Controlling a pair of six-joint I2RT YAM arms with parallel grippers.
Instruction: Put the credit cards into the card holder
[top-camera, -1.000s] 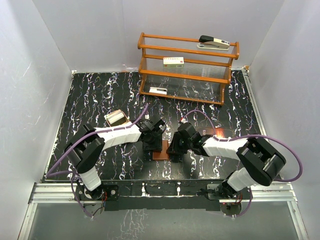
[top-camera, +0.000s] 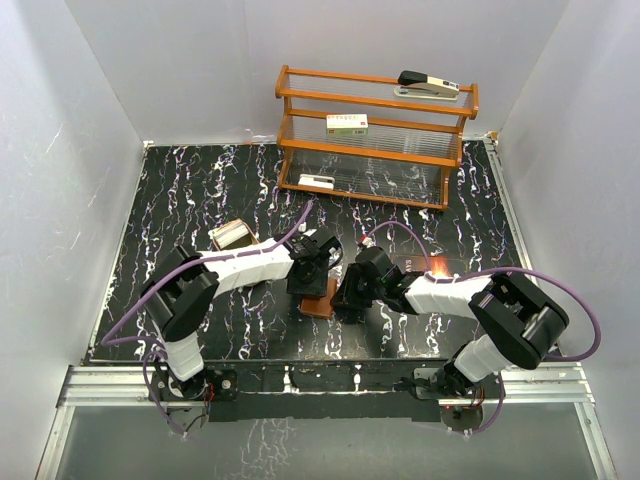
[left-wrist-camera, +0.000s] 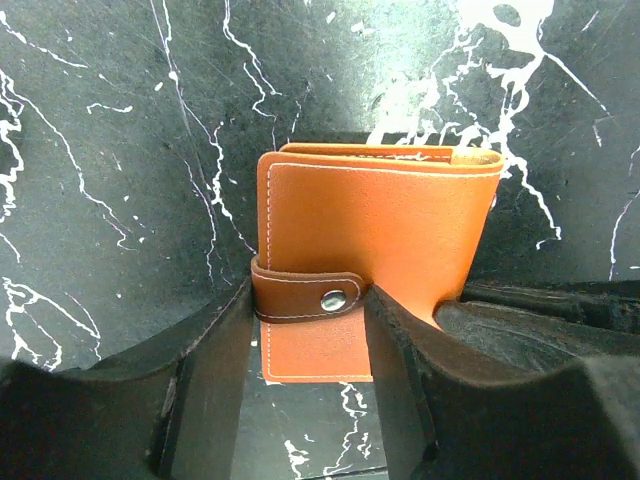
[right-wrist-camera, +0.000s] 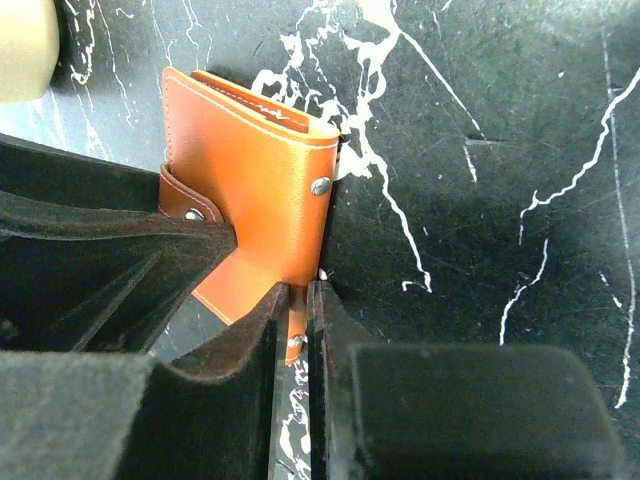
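The orange leather card holder stands on the dark marbled table, its brown strap closed over the front with a metal snap. In the top view only a small part of the holder shows between the two grippers. My left gripper is part open, its fingers on either side of the strap; the left one touches the strap's edge. At the holder's other side, my right gripper is shut on its spine edge, below a metal rivet. No credit card can be made out clearly; the holder's inside is mostly hidden.
A wooden-framed rack with a stapler and a small box stands at the back. An open box lies behind the left arm. An orange-brown flat item is partly visible beyond the right arm. Bare table lies at the far left.
My left gripper has shifted a little to the right over the holder, and the holder has turned slightly. The right arm has stayed almost still.
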